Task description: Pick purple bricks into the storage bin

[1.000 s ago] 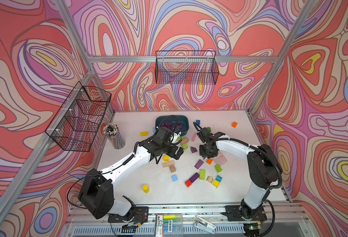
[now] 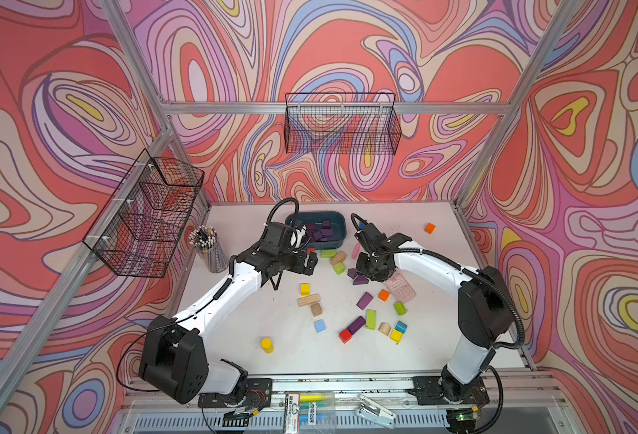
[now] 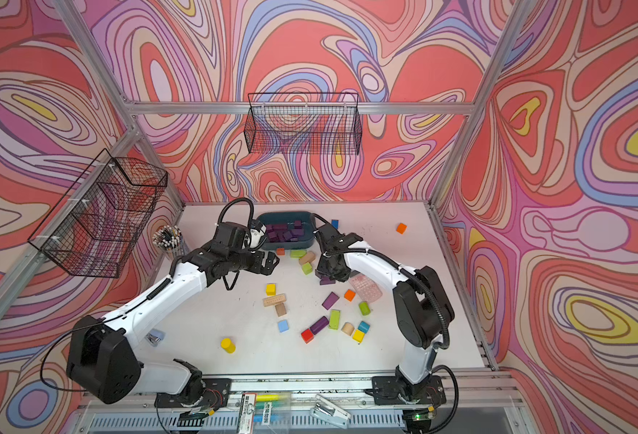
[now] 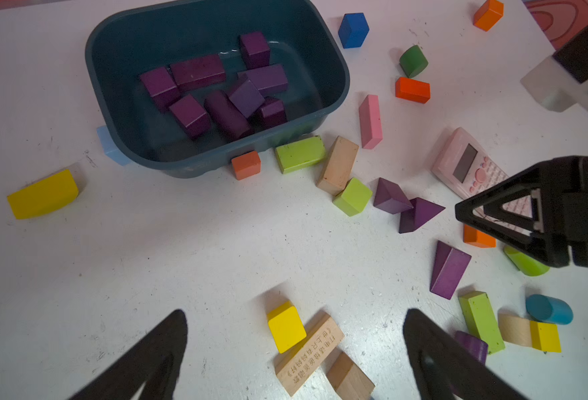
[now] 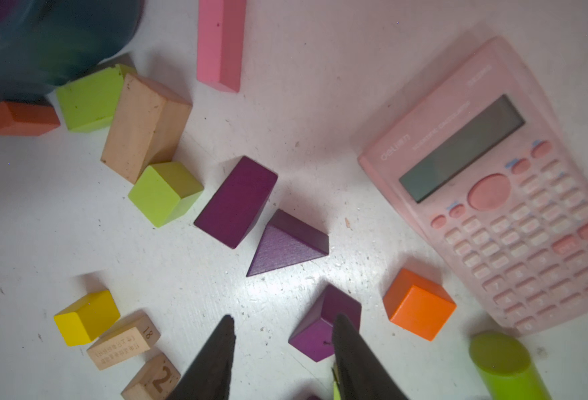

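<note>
The dark teal bin (image 4: 220, 153) holds several purple bricks (image 4: 190, 116). My left gripper (image 2: 305, 264) hangs open at the bin's front left, its fingers empty in the left wrist view. My right gripper is open above two purple bricks lying close together, one (image 5: 235, 200) behind another (image 5: 287, 246). A third purple brick (image 5: 324, 323) lies a little nearer, and a further one (image 2: 356, 325) lies toward the front beside a red cube.
A pink calculator (image 5: 440, 220) lies right of the purple bricks. Green, wooden, orange and yellow blocks surround them. A cup of pens (image 2: 214, 256) stands at the left. The front left has free room around a yellow cylinder (image 2: 266, 345).
My left gripper has moved back and left, toward the bin's left side. My right gripper has moved slightly left and back, over the middle purple bricks.
</note>
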